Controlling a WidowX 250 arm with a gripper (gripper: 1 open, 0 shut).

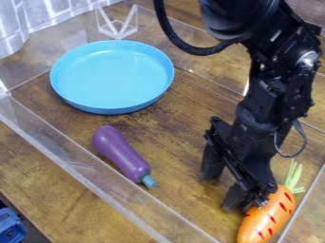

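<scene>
The black gripper (223,182) is low over the wooden surface at the right, its fingers pointing down and left, close beside a toy carrot (264,220) with a green top. Whether anything is between the fingertips is hard to tell. A purple toy eggplant (120,152) with a teal tip lies left of the gripper, apart from it. A round blue plate (112,73) rests at the upper left.
Clear plastic walls (66,163) bound the work area. A blue object (8,228) sits outside at the lower left. Bare wood (76,195) shows between the plate, the eggplant and the gripper.
</scene>
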